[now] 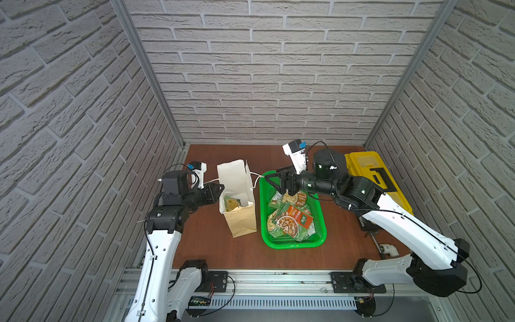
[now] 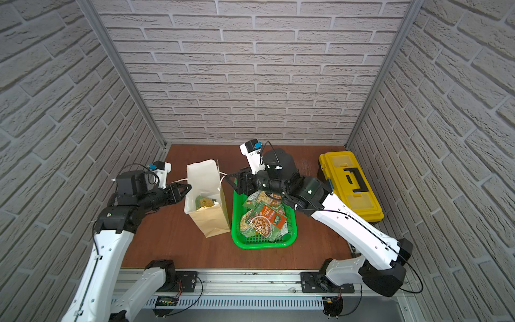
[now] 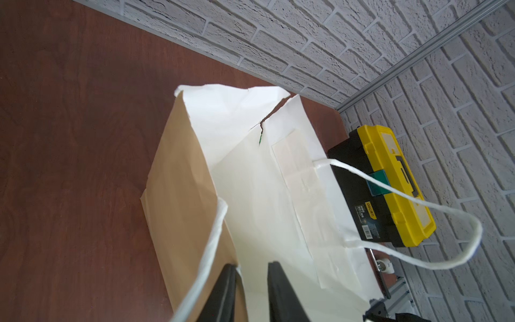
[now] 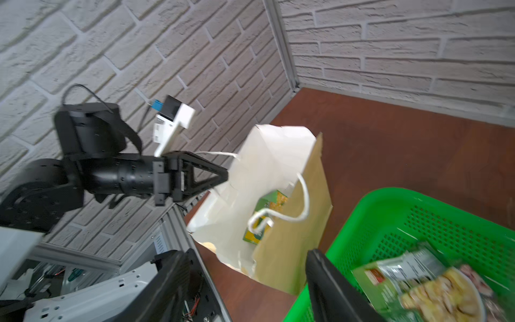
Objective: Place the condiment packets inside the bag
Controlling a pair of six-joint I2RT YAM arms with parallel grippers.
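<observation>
An open paper bag (image 1: 240, 220) with white handles stands upright, a green-and-yellow packet (image 4: 268, 206) lying inside. Just left of its mouth, my left gripper has its fingertips apart at the bag's side; whether they grip the paper is unclear. My right gripper hangs part open above the green basket (image 1: 323, 230), with no packet between its fingers. Several condiment packets (image 1: 294, 220) lie in that basket, right of the bag.
A yellow-lidded toolbox (image 2: 348, 187) stands at the right of the table. Brick-patterned walls close in the back and sides. The table's front left and back middle are clear.
</observation>
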